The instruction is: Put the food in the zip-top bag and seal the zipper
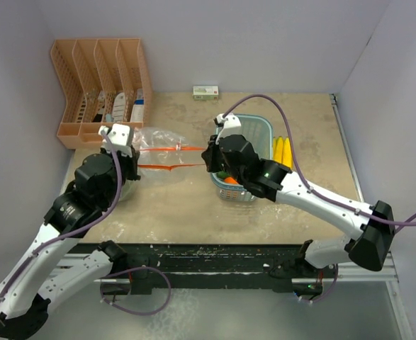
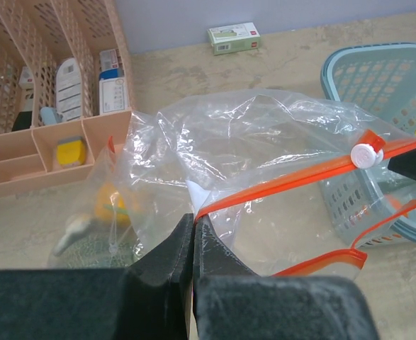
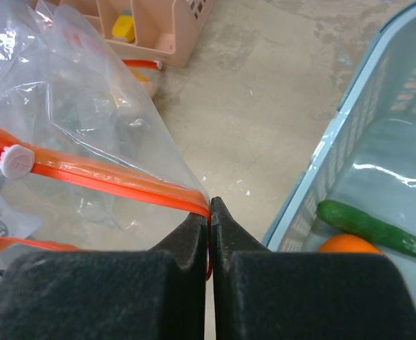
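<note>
A clear zip top bag (image 1: 162, 143) with orange zip strips is stretched taut between my two grippers. My left gripper is shut on the left end of the bag's mouth. At the other end, my right gripper is shut on the orange edge. A white-and-orange slider (image 2: 367, 151) sits on one strip, and the two strips stand apart between the grippers. No food shows inside this bag. In the blue basket (image 3: 319, 152) lie a green cucumber (image 3: 378, 227) and an orange round item (image 3: 349, 244).
Another clear bag with a yellow item (image 2: 110, 204) inside lies at the left. Behind it stands a peach divided rack (image 1: 69, 129). Yellow food (image 1: 285, 150) lies right of the basket, and a small green-white box (image 1: 205, 92) is at the back. The front table is clear.
</note>
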